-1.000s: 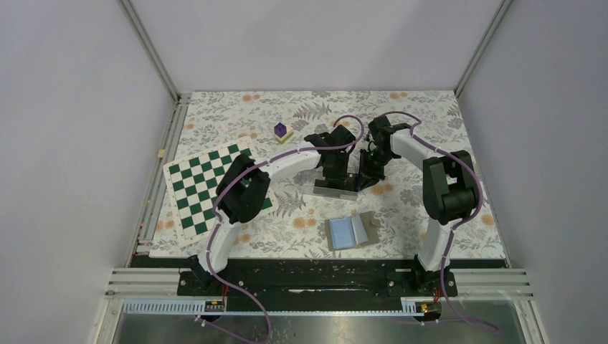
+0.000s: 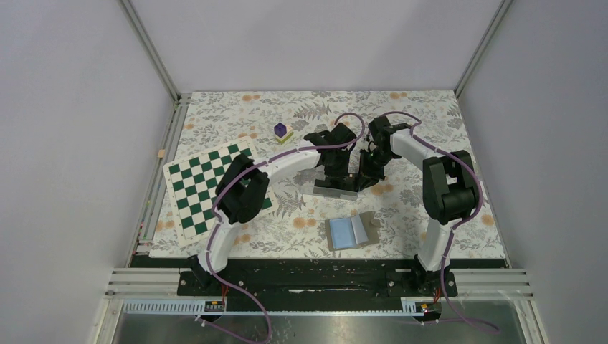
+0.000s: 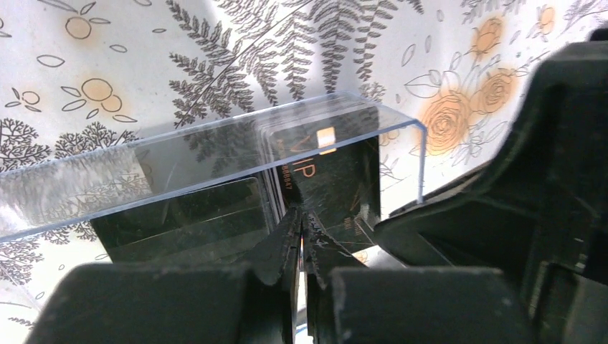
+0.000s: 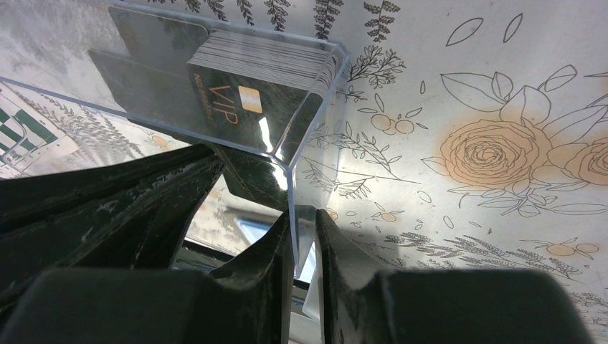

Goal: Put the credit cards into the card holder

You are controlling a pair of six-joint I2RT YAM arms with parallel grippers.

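Observation:
The clear card holder (image 2: 335, 193) lies in the middle of the table, black cards visible through its wall. A stack of black VIP credit cards (image 3: 331, 188) stands at its right end, beside another black card (image 3: 190, 222). At the left edge of the stack is my left gripper, its fingertips nearly together; what sits between them is hidden. My right gripper is shut on the holder's clear end wall, near its corner. In the right wrist view, the stack (image 4: 251, 100) shows through the plastic, with many edges packed together.
In front of the holder lies an open grey folder with a pale blue pad (image 2: 343, 233). A green and white checkerboard (image 2: 193, 190) is at left, and a small purple and yellow block (image 2: 281, 132) stands behind. Both grippers work close together; the table's right side is open.
Hardly anything differs. My left gripper has shifted very slightly over the holder; the right arm and the holder look unmoved.

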